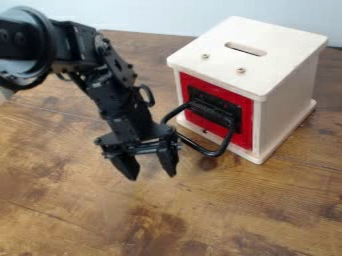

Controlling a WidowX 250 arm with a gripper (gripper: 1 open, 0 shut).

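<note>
My black gripper (pixel 147 166) hangs open above the wooden table, left of and in front of a pale wooden box (pixel 283 110), with nothing between its fingers. The box has a slot and two small knobs on its flat top, and a red front panel (pixel 237 100) carrying a black fitting (pixel 211 110) with a black loop that reaches out toward my gripper.
The wooden table (pixel 241 215) is clear in front and to the right. A pale wall runs along the back. My arm comes in from the upper left.
</note>
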